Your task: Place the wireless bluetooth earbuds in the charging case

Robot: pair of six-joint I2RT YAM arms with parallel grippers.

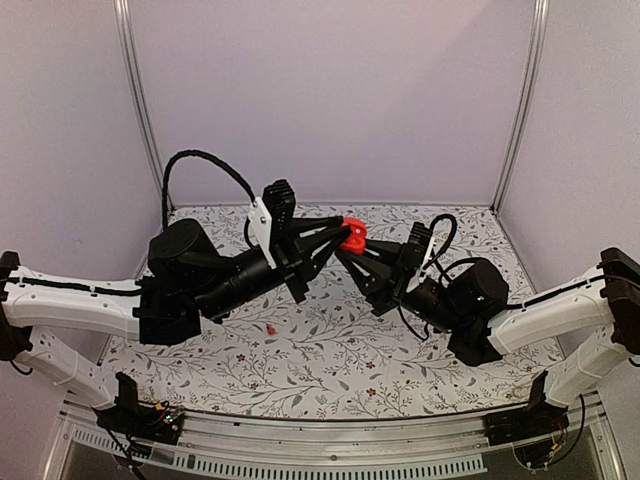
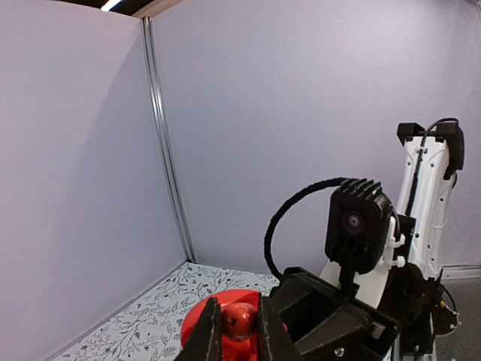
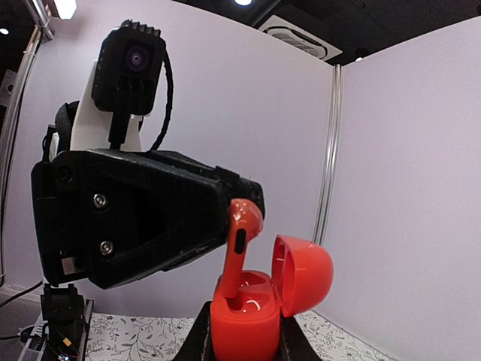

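Observation:
The open red charging case (image 1: 353, 236) is held up at the centre by my right gripper (image 1: 351, 252), shut on its body (image 3: 244, 331); its lid (image 3: 304, 274) stands raised. My left gripper (image 1: 336, 227) is shut on a red earbud (image 3: 239, 229), held upright with its stem reaching down into the case's opening. In the left wrist view the earbud's head (image 2: 239, 320) shows between the fingers, in front of the case. Whether the stem is seated cannot be told.
On the floral mat (image 1: 330, 370) a small red piece (image 1: 271, 330) lies left of centre. The mat is otherwise clear, bounded by pale walls at the back and sides.

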